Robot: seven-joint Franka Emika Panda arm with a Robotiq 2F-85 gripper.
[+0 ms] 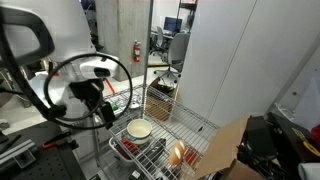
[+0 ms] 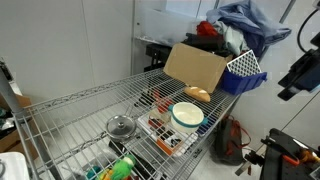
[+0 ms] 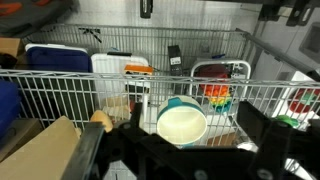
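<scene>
A white bowl with a pale blue-green rim sits upright on the wire rack; the bowl (image 1: 139, 131) (image 2: 186, 115) (image 3: 182, 121) looks empty. My gripper has its two dark fingers wide apart in the wrist view, the bowl below and between them with nothing held. From exterior view 1, the white arm (image 1: 75, 62) reaches in at the left, above and left of the bowl. Only part of the arm (image 2: 303, 75) shows at the right edge of exterior view 2. A tan, rounded item (image 1: 178, 153) (image 2: 198, 94) lies on the rack near the bowl.
The wire rack (image 2: 70, 105) has bare stretches. A small metal pot with a lid (image 2: 121, 126) and a green item (image 2: 122, 168) are on it. An open cardboard box (image 1: 224, 146) (image 2: 195, 66) stands at one end. Dark robot parts (image 1: 25, 150) stand beside the rack.
</scene>
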